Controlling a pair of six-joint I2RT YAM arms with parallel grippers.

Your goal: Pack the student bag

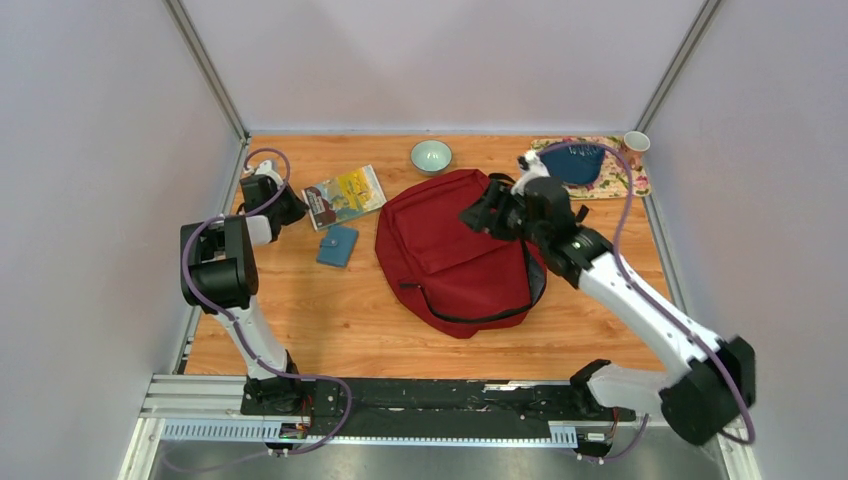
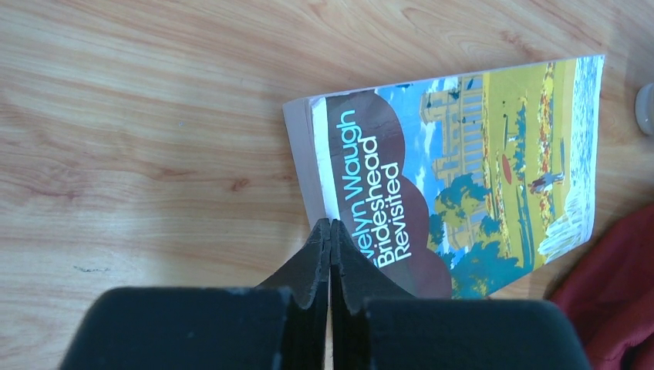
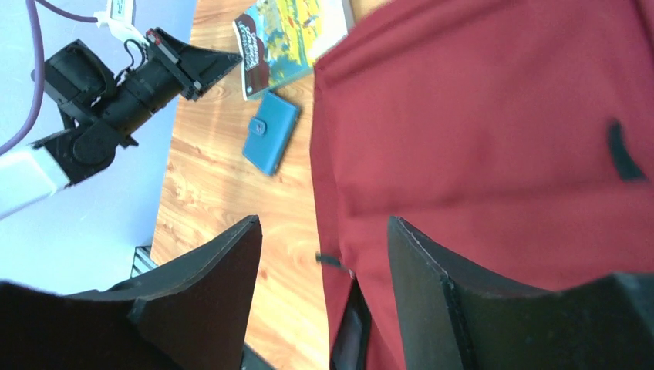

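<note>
A red backpack [image 1: 440, 250] lies flat in the middle of the wooden table. A paperback book [image 2: 463, 177] lies to its upper left, a small blue notebook [image 1: 337, 247] just below the book. My left gripper is shut, its tips at the book's left end, nothing seen between them. My right gripper hangs over the backpack with its fingers apart and nothing between them; the right wrist view is blurred.
A pale bowl [image 1: 431, 156] stands at the back. A floral tray [image 1: 610, 185] with a dark blue item and a cup [image 1: 637, 143] sits back right. Bare table lies at front left.
</note>
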